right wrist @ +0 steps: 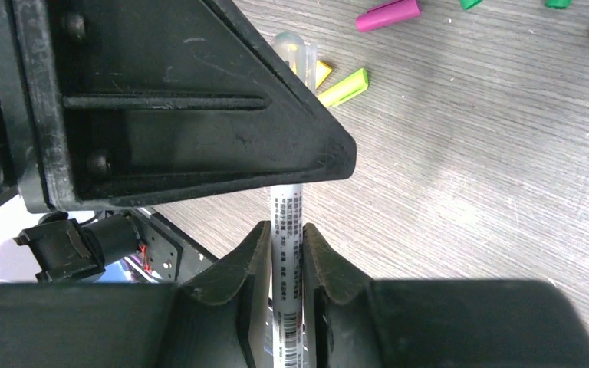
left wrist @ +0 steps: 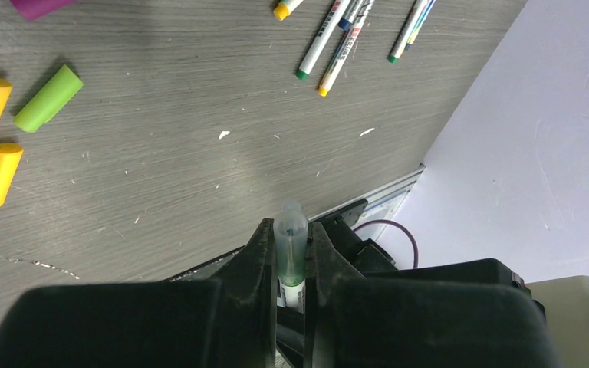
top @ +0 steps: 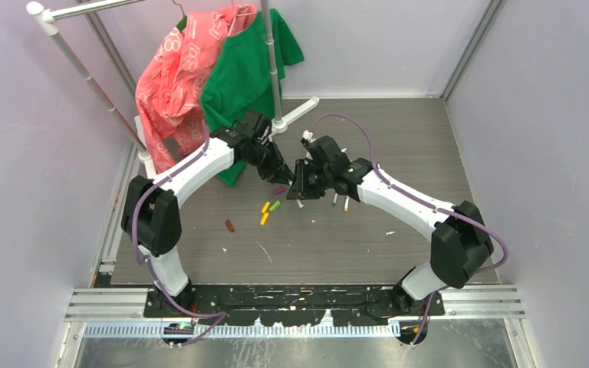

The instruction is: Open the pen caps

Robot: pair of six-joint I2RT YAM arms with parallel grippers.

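Observation:
A pen with a translucent cap is held between my two grippers at the centre of the top view. My left gripper is shut on the cap end, where a green band shows. My right gripper is shut on the white barrel; the left gripper's black finger hides part of the pen in the right wrist view. Loose caps lie on the table: yellow, green, purple, brown. Several white markers lie further off.
A rack with hung pink and green clothes stands at the back left, close to my left arm. The front and right of the table are mostly clear.

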